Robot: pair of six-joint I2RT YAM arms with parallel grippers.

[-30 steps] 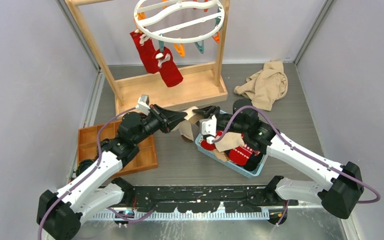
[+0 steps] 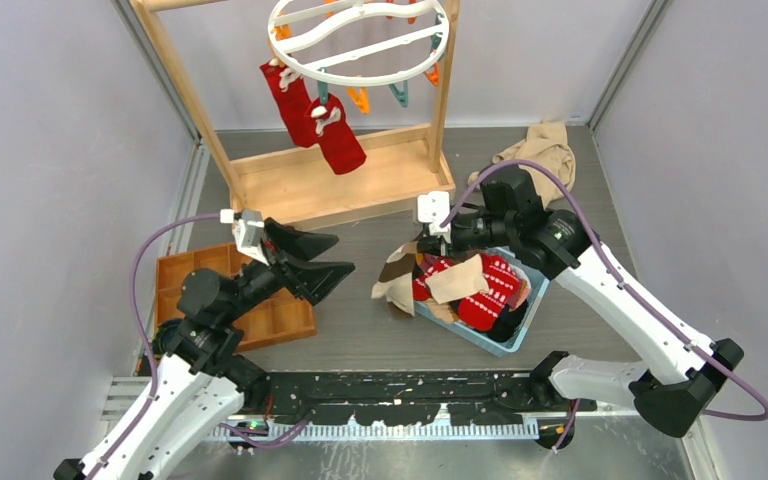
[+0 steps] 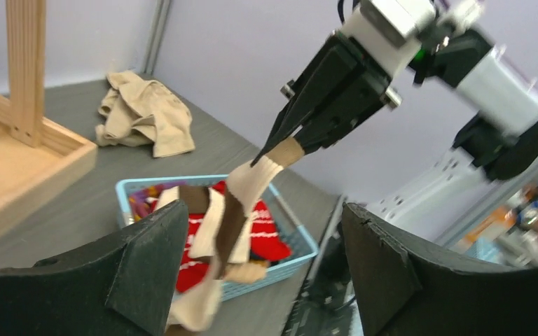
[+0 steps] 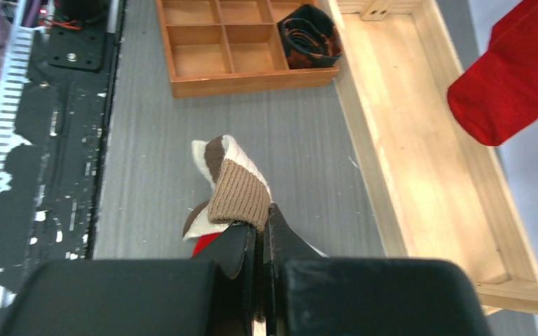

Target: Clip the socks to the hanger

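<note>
My right gripper is shut on the brown cuff of a brown-and-cream sock (image 4: 242,189), which hangs limp from it. In the top view this sock (image 2: 396,280) is over the left edge of the blue basket. Left of it, my left gripper (image 2: 338,262) is spread open with nothing between its fingers. The white round hanger (image 2: 360,45) is at the top, with coloured clips (image 2: 359,99) along its rim. Two red socks (image 2: 338,138) hang from its left side. The blue basket (image 3: 305,255) holds several red, cream and dark socks.
The hanger's wooden stand (image 2: 400,160) has a tray-like base at the back. A wooden compartment box (image 2: 285,320) lies at the left, partly behind my left arm. A beige cloth (image 2: 550,160) is on the floor at the back right. Grey floor between box and basket is clear.
Both grippers were at the sock; the left has since opened and drawn back left. The right has moved right with the sock, which now hangs from it alone.
</note>
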